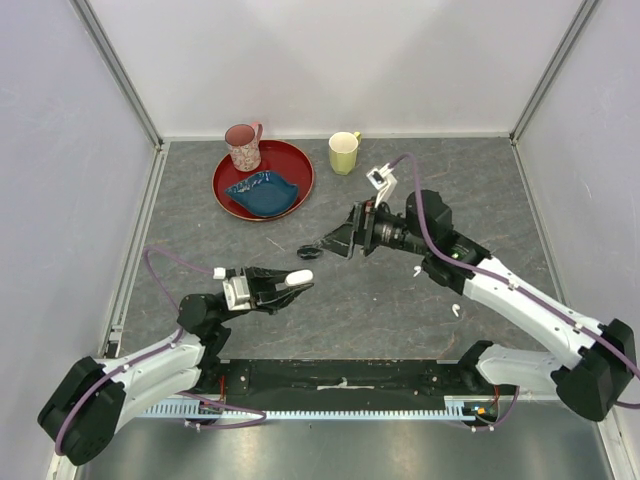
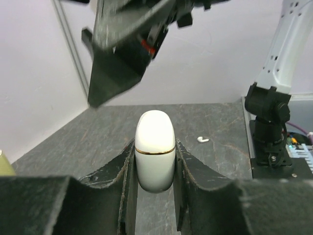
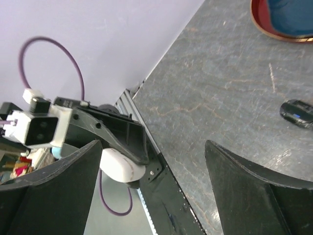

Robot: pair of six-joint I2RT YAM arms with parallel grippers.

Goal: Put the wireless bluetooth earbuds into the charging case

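Note:
The white charging case (image 2: 155, 166), rounded with a gold seam line, is held in my left gripper (image 1: 296, 284), its two fingers pressed against its sides. Its lid looks closed. In the top view this case hangs at the front left of the table. My right gripper (image 1: 338, 243) is up and to the right of it, open, with nothing between its fingers. One small white earbud (image 1: 417, 270) lies on the grey table under the right arm. Another earbud (image 1: 456, 310) rests farther right and nearer the front.
A dark oval object (image 1: 310, 252) lies on the table near the right fingertips. At the back stand a red plate (image 1: 302, 195) bearing a blue dish (image 1: 262, 194) and a patterned mug (image 1: 242, 150), with a yellow-green cup (image 1: 344, 152) alongside. The right half of the tabletop is mostly bare.

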